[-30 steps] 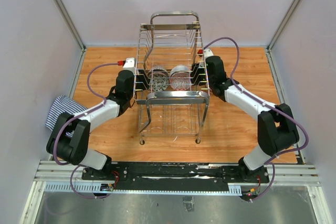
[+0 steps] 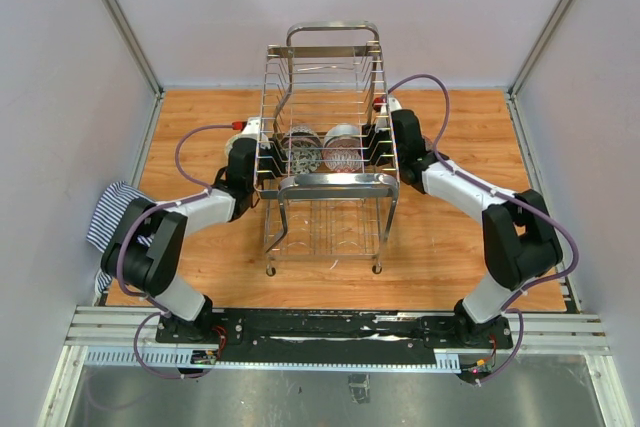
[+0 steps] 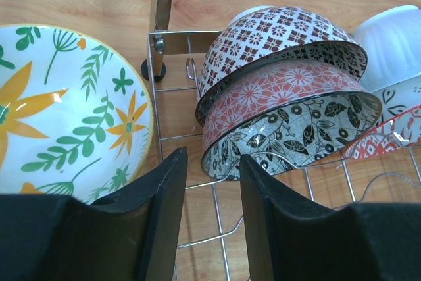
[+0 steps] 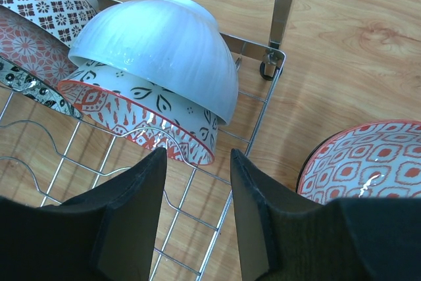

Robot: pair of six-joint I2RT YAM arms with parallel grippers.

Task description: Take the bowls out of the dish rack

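Patterned bowls stand tilted in the lower rack: a checked-flower bowl (image 3: 276,31) and pink floral bowl (image 3: 263,103) on the left, a white bowl (image 4: 158,51) over a red-rimmed bowl (image 4: 131,110) on the right. My left gripper is open just in front of the pink bowl, nothing between its fingers. My right gripper is open near the red-rimmed bowl's front, also empty. A yellow-flower bowl (image 3: 72,129) and a red-patterned bowl (image 4: 368,162) lie outside the rack, left and right.
The two-tier metal rack (image 2: 335,185) stands mid-table, its wires around both grippers. Bare wood (image 2: 480,127) shows at both sides. A striped cloth (image 2: 108,217) lies at the left edge.
Both arms have shifted slightly beside the rack, with the wrists a little lower in the top view. The bowls look unmoved.
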